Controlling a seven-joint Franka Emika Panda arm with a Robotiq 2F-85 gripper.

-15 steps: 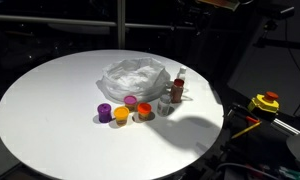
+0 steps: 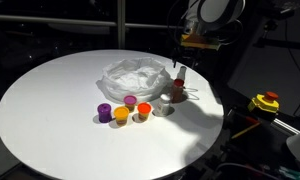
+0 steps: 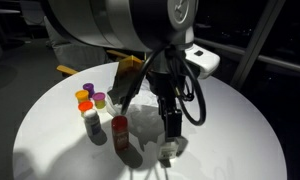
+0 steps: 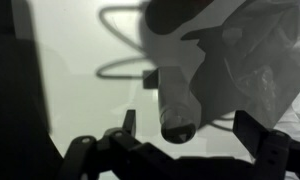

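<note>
A small whitish bottle [image 4: 176, 98] with a dark end facing the camera lies between the spread fingers in the wrist view. It also shows at the far right of the table as a pale bottle [image 2: 182, 73]. My gripper is open above it, nothing held. In the second exterior view the pale bottle [image 3: 168, 150] stands just below the dark fingers [image 3: 174, 122]. Whether the fingers reach down around it cannot be told.
Close by stand a red bottle [image 2: 178, 91] and a white bottle. A white plastic bag [image 2: 135, 76] lies behind, with several coloured cups, including a purple cup [image 2: 105, 113], in front. Thin dark loops lie beside the bottle. The table's left side is clear.
The arm has come down from the upper right towards the pale bottle, from nearly out of view. The objects on the table have not visibly moved.
</note>
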